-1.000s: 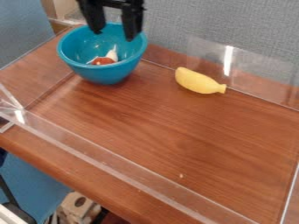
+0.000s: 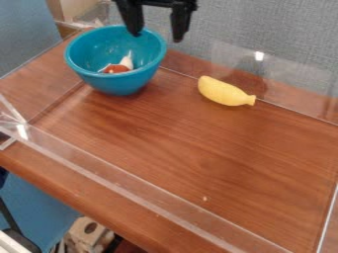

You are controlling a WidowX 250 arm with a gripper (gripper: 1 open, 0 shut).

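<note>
A teal bowl [image 2: 129,77] stands at the upper left of the wooden table, with a small red and white object [image 2: 117,67] inside. A yellow banana-like toy [image 2: 224,92] lies to the right of the bowl. My dark gripper [image 2: 156,22] hangs above the bowl at the top edge of the view, partly out of frame and blurred. Its two fingers appear apart, and I see nothing between them.
The wooden table [image 2: 199,163] is clear across its middle and front. Transparent guards run along its edges, and a grey textured wall stands behind it.
My gripper has moved right. The bowl and the yellow toy have not visibly moved.
</note>
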